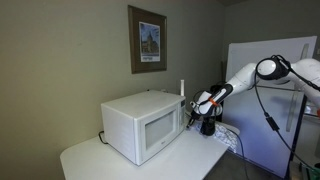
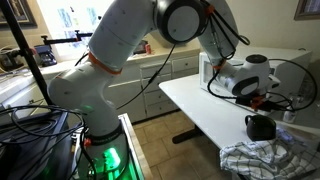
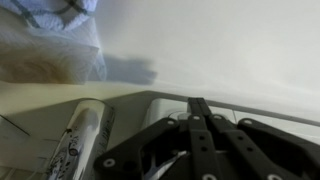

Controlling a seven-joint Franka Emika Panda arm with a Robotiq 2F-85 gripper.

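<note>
My gripper is shut, and nothing shows between its fingers in the wrist view. In that view its tips are over the edge of the white table. Beyond the table edge at the lower left lies a pale printed cylinder. A dark pot stands upright near the table's end in exterior view 2, with the gripper behind it and apart from it. Close by is a rumpled checked cloth; in the wrist view a striped cloth sits at the upper left.
A white microwave takes up the middle of the table against the wall. The front of the tabletop is bare. Thin brownish sheet material lies beside the striped cloth. A white fridge stands at the right.
</note>
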